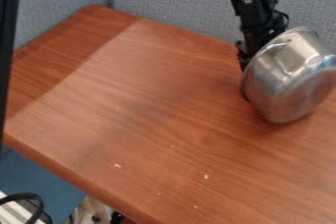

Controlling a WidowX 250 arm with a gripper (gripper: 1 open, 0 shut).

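A stainless steel pot (292, 81) is at the right side of the wooden table, tipped so its rounded side and bottom face the camera. The black arm reaches down from the top to the pot's upper left, where my gripper (251, 55) is shut on the pot, its fingertips largely hidden behind it.
Grey fabric partitions (171, 2) stand behind the table. The left and middle of the tabletop are clear apart from small specks. A black cable (31, 200) shows off the table at the lower left, and a dark upright edge runs along the far left.
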